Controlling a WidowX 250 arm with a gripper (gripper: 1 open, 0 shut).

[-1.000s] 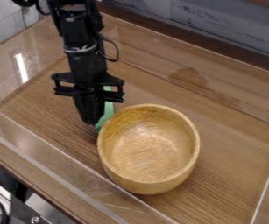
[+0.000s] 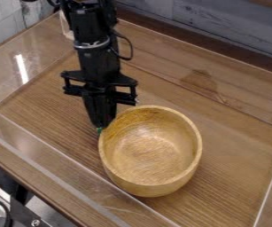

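My black gripper hangs low over the wooden table, just at the upper left rim of a large tan bowl. Its fingers look shut. A small green object shows under the fingertips beside the bowl, mostly hidden by the gripper; I cannot tell whether the fingers touch it. The bowl stands upright and empty.
The wooden table is clear to the right and behind the bowl. Grey panels stand along the back. A cable lies at the bottom left, near the table's front edge.
The gripper has moved a little to the right, toward the bowl, and now covers more of the green object.
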